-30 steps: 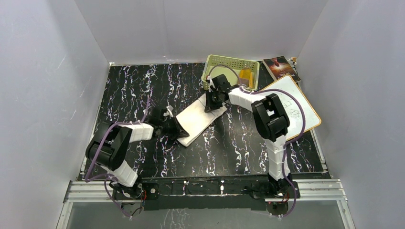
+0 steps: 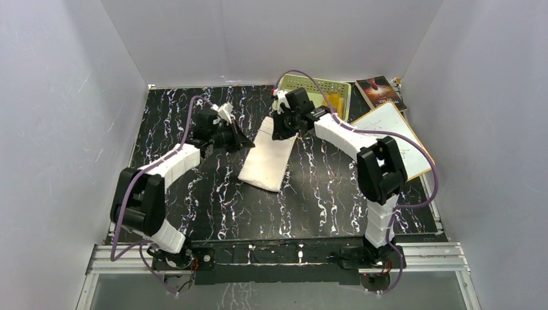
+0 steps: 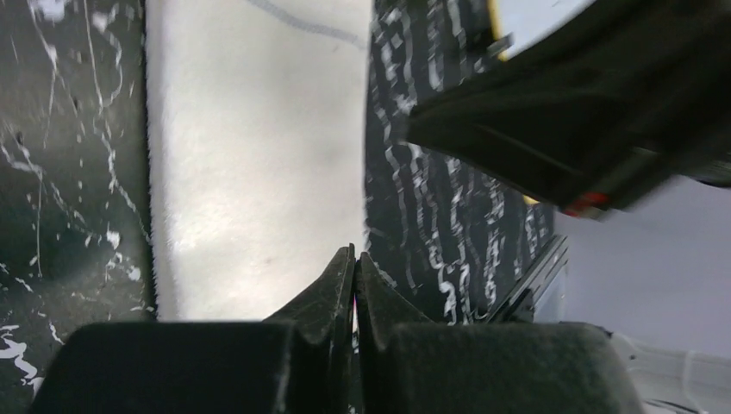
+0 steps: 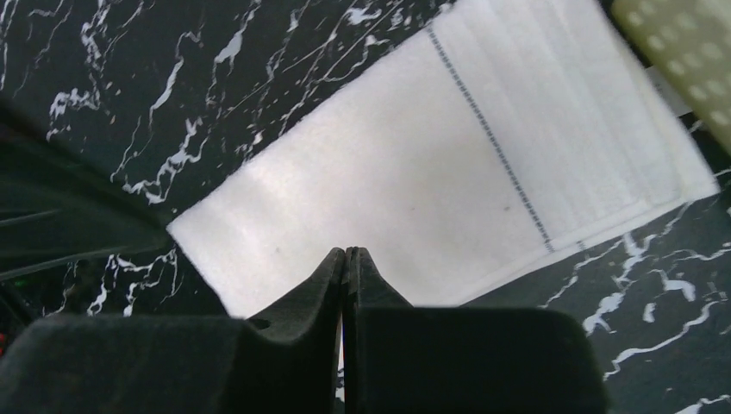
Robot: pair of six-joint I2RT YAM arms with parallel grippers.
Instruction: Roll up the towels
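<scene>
A white towel (image 2: 265,165) lies flat and folded on the dark marble table, with a seam line across its far part, clear in the right wrist view (image 4: 371,190). My left gripper (image 2: 249,144) is shut, nothing visible between its fingers, above the towel's left edge. My right gripper (image 2: 278,134) is also shut with nothing visible between its fingers, above the towel's far part.
A green basket (image 2: 342,97) with a yellow item stands behind the towel on the right. A book (image 2: 380,92) and a whiteboard (image 2: 400,152) lie along the right side. The table's left and front areas are clear.
My left gripper has moved up and back from the towel's near end. The right gripper has shifted slightly. The towel sits at a more upright angle than about a second ago.
</scene>
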